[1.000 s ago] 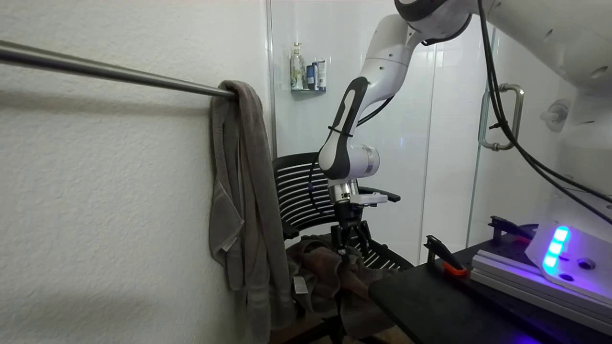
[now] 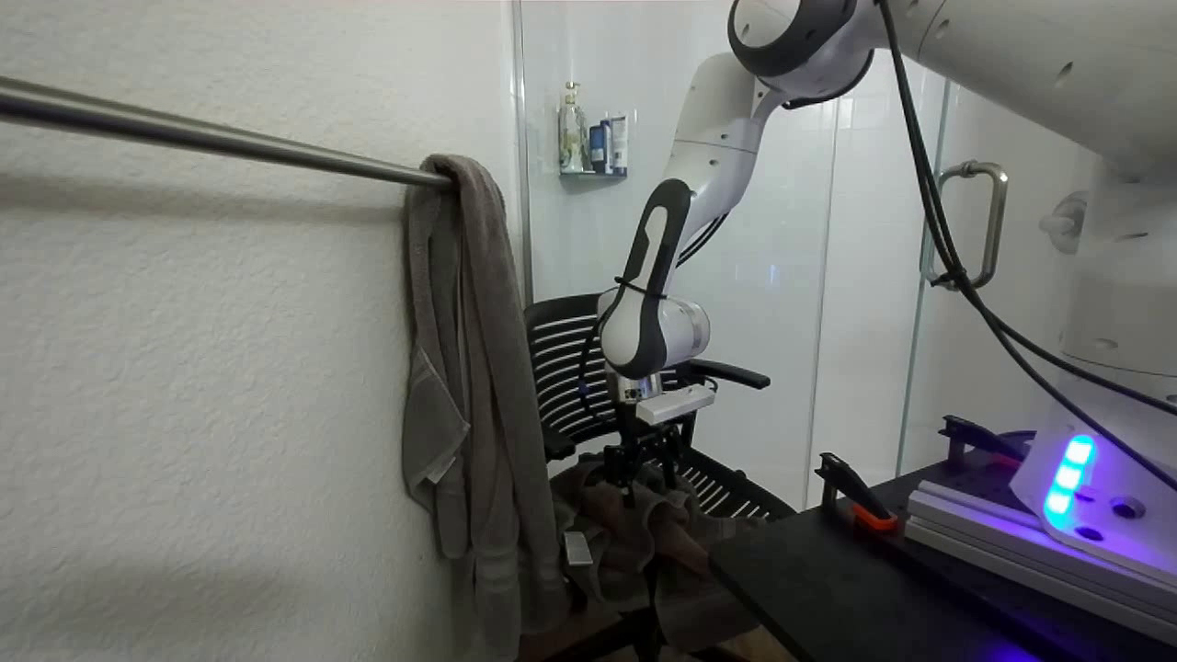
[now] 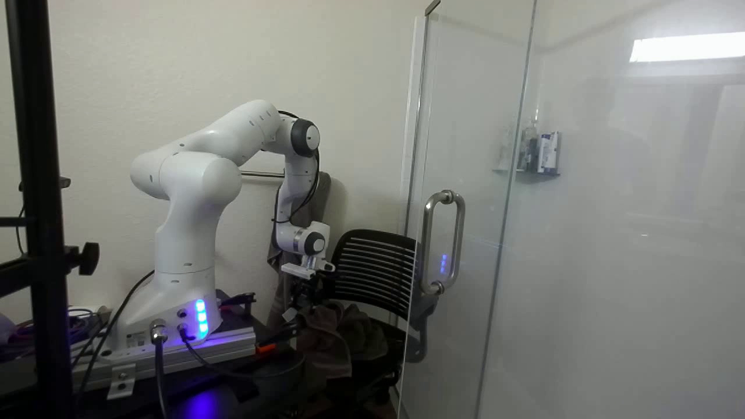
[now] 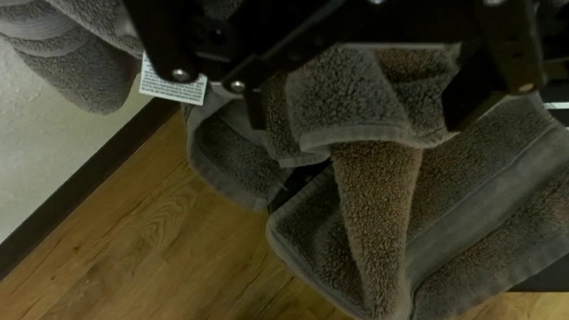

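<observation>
A crumpled grey-brown towel (image 2: 634,530) lies on the seat of a black office chair (image 2: 568,364) and hangs over its front edge. My gripper (image 2: 648,485) points down just over this towel, close to its folds. Seen from the wrist, the fingers stand wide apart, with a raised fold of the towel (image 4: 352,101) showing between them. The fingers are open and not closed on the cloth. A white label (image 4: 171,85) sticks out from the towel beside the left finger. A second grey towel (image 2: 474,331) hangs from the metal wall bar (image 2: 221,132).
The black table (image 2: 850,585) with the robot's base stands right of the chair, a clamp (image 2: 855,491) at its edge. The chair's armrest (image 2: 728,373) is close to the gripper. Behind is the glass shower door (image 3: 461,139) with a metal handle (image 3: 426,244).
My arm has moved left and lower, toward the hanging towel's side, and the wrist has turned. The gripper is now nearer the towel on the chair. Both towels look unmoved.
</observation>
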